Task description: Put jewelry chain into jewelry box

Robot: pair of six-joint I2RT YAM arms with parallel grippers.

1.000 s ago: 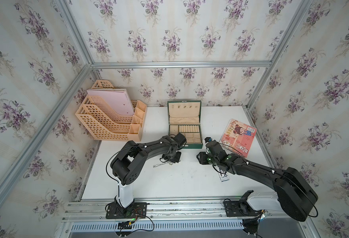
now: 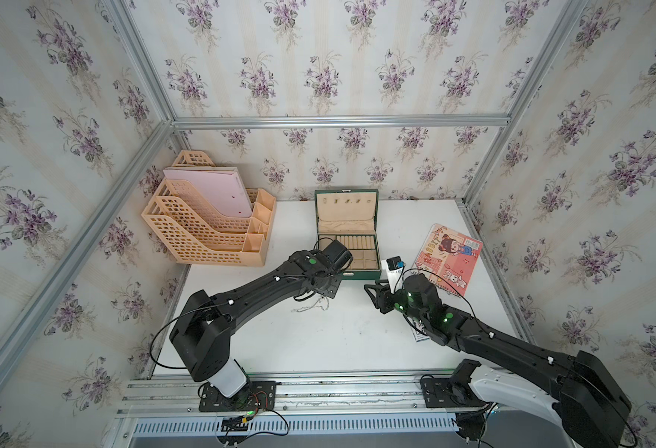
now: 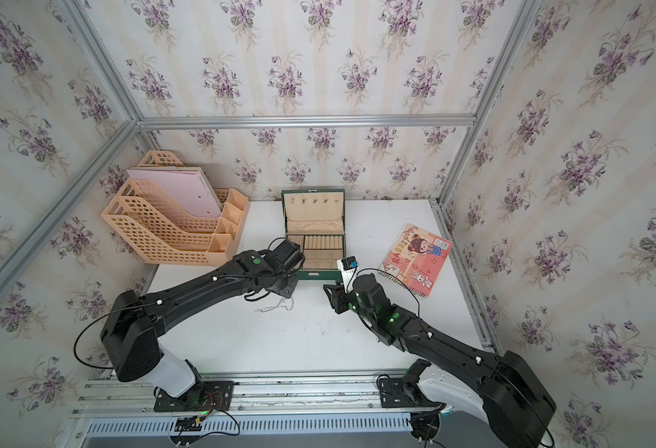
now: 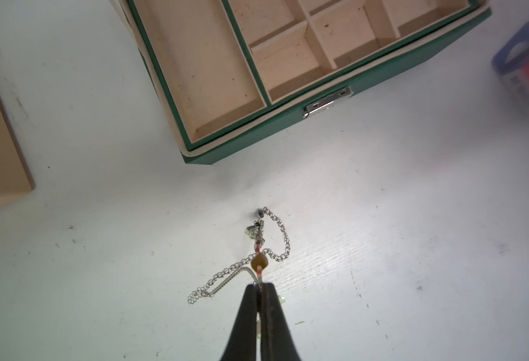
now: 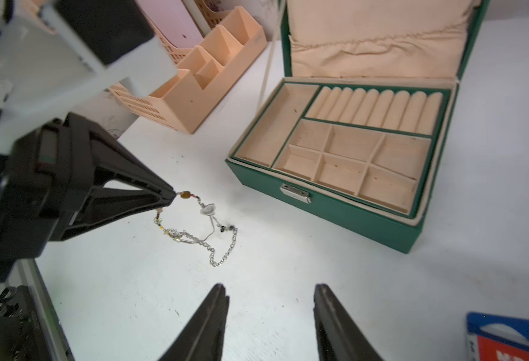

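Note:
The silver jewelry chain (image 4: 287,239) with small beads shows in the left wrist view, below the box's front left corner. My left gripper is shut on its beaded end; the right wrist view shows both strands running from the fingertips of the left gripper. How much of the chain (image 5: 233,242) rests on the table is hard to tell. The green jewelry box (image 5: 318,204) stands with its lid up, its beige compartments in view. My right gripper is open, right of the chain, nothing between its fingers.
A peach rack (image 2: 212,239) with a pink folder (image 2: 219,194) occupies the back left. On the right lies a red illustrated notebook (image 2: 447,257), and near my right arm a blue and red item (image 5: 508,337). The front of the white table (image 2: 328,343) is bare.
My left arm has shifted, its wrist tilting and rising beside the box, and the chain has moved with it. The right gripper turned and moved slightly left.

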